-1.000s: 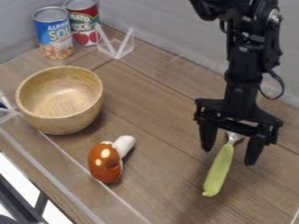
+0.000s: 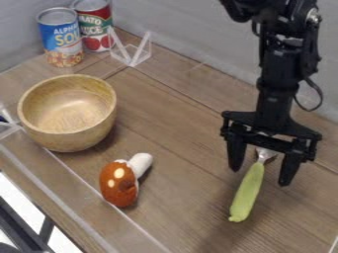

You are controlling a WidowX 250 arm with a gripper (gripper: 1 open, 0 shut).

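The black gripper (image 2: 263,163) is open over a long pale-green object (image 2: 246,194), which lies on the wooden table on the right. The object's upper end, with a pale, shiny tip, is partly hidden between the fingers. To the left lies a red-orange toy mushroom (image 2: 119,183) with white spots and a white stem. An empty tan bowl (image 2: 66,126) stands at the left of the table.
Two cans, a blue one (image 2: 61,38) and a red one (image 2: 94,22), stand at the back left by the wall. The middle of the wooden table (image 2: 172,119) is clear.
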